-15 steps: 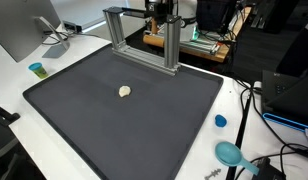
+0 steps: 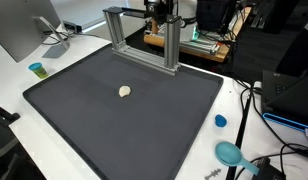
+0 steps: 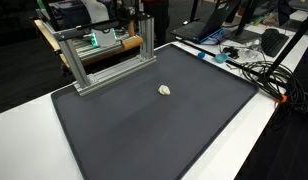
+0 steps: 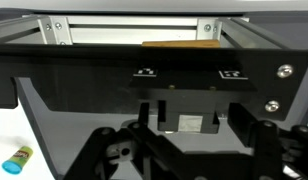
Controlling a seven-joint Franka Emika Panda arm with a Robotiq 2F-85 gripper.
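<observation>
In the wrist view my gripper is part open over a black bar [image 4: 74,85], its dark fingers [image 4: 237,117] spread to either side of a small dark block with a pale face [image 4: 189,124]. Whether they touch the block cannot be made out. A small cream-coloured piece [image 2: 124,91] lies on the dark grey board, far from the arm; it also shows in the second exterior view [image 3: 164,90]. Both exterior views leave the fingertips unclear among the dark parts at the top.
A silver metal frame [image 3: 109,72] stands at the board's far edge. The dark board [image 2: 114,130] is otherwise clear. A yellow-and-blue can [image 2: 38,70] stands at left. A teal ladle-like item [image 2: 232,154] and a blue round item [image 2: 220,121] lie at right, near cables.
Hardly anything differs in exterior view 1. The dark arm parts above the metal frame shift slightly; the cream piece and the board stay put.
</observation>
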